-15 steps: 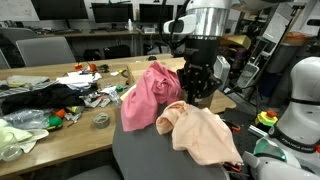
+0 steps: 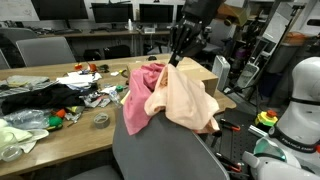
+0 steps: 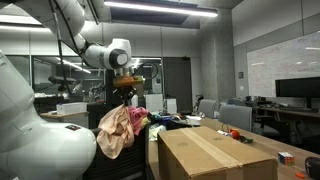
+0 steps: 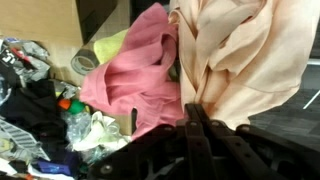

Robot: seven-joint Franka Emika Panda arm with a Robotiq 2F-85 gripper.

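A peach cloth [image 2: 188, 98] hangs in folds from my gripper [image 2: 174, 60], which is shut on a pinched part of it. The cloth's lower part is in front of the grey chair back [image 2: 150, 150]; whether it touches is hard to tell. In the wrist view the peach cloth [image 4: 240, 65] gathers toward the fingertips of the gripper. A pink cloth [image 2: 141, 97] drapes over the chair's top, left of and partly behind the peach one. From the other side, the peach cloth [image 3: 115, 130] hangs below the gripper [image 3: 127, 98].
Behind the chair stretches a wooden table [image 2: 60, 145] with tape rolls [image 2: 101, 120], dark fabric [image 2: 55, 97] and clear plastic bags [image 2: 28, 119]. A large cardboard box [image 3: 215, 150] stands in the foreground of exterior view 2. Monitors line the far desks.
My gripper has risen and moved slightly left, drawing the peach cloth up with it. The cloth's top now forms a peak, and its lower right edge has come up and left.
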